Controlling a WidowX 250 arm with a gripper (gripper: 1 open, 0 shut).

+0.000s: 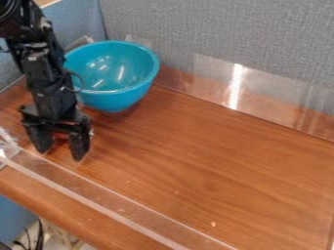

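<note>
My black gripper [59, 140] is lowered to the wooden table at the left, its fingers open. A small reddish thing is mostly hidden behind and between the fingers, too covered to tell its shape. Just behind and to the right of the gripper a turquoise bowl [117, 73] stands on the table, against the back wall.
The wooden table [222, 171] is clear across its middle and right. A grey wall [222, 39] with a clear strip along its foot bounds the back. A clear strip runs along the front left edge, with cables below it.
</note>
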